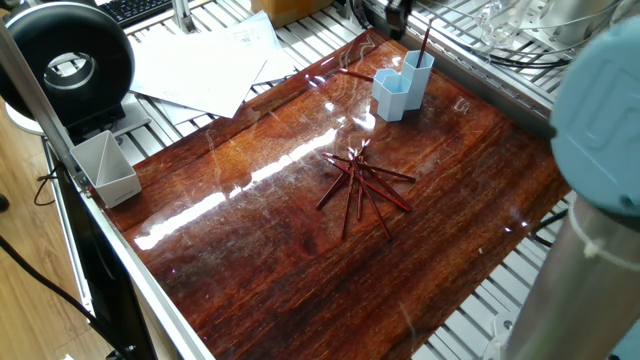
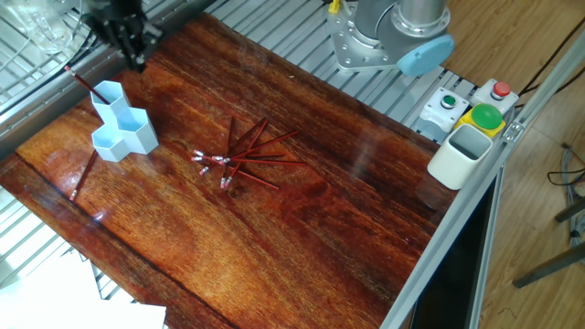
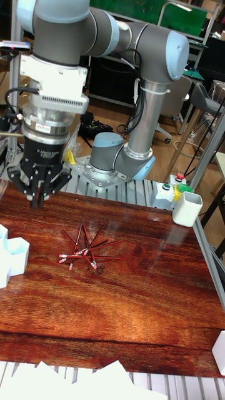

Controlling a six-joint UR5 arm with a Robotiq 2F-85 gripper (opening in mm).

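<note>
Several dark red pencils lie crossed in a loose fan on the glossy wooden board. A pale blue holder of joined hexagonal cups stands close to one edge of the board. One pencil leans upright in a cup, and another pencil lies flat beside the holder. My black gripper hangs above the board's edge, apart from the holder and the pencils. Its fingertips look close together, nothing shows between them, and their exact opening is unclear. In the second exterior view the gripper is blurred.
A white bin stands at one corner, near the button boxes. Another open white box sits at the left edge. Paper sheets lie beyond the board. Much of the board's middle is bare.
</note>
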